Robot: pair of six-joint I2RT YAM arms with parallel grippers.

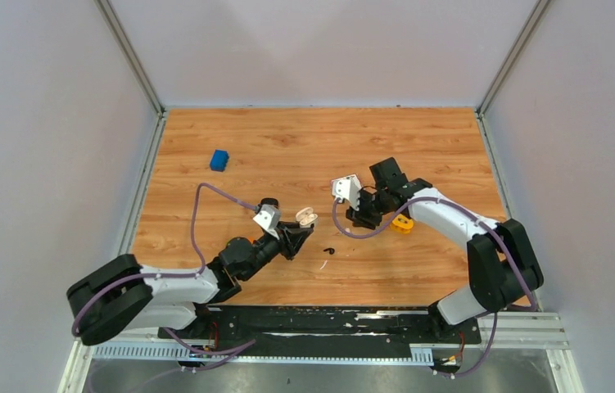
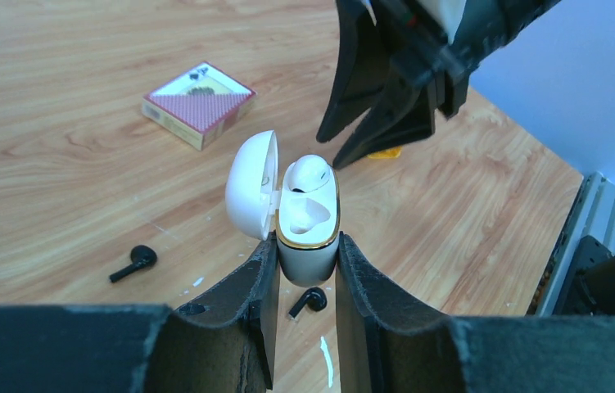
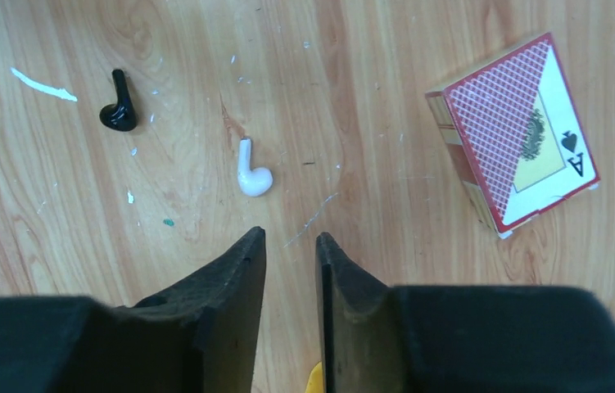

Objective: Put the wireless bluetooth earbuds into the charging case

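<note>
The white charging case (image 2: 308,219) is in my left gripper, which is shut on its lower body above the table. Its lid (image 2: 250,187) stands open to the left. One slot holds a rounded white earbud (image 2: 309,173); the nearer slot looks empty. A second white earbud (image 3: 253,173) lies on the wood, ahead of my right gripper. The right gripper's fingers (image 3: 242,274) are parted by a narrow gap with nothing between them. In the left wrist view, the right fingers reach in just beyond the case, apart from it.
A black earbud (image 2: 142,258) and another black earbud (image 3: 121,105) lie loose. The card box (image 3: 525,135) sits on the far side of the right gripper. Farther off are a yellow object (image 1: 402,224), a black round case (image 1: 269,202) and a blue block (image 1: 219,160). The back table is mostly clear.
</note>
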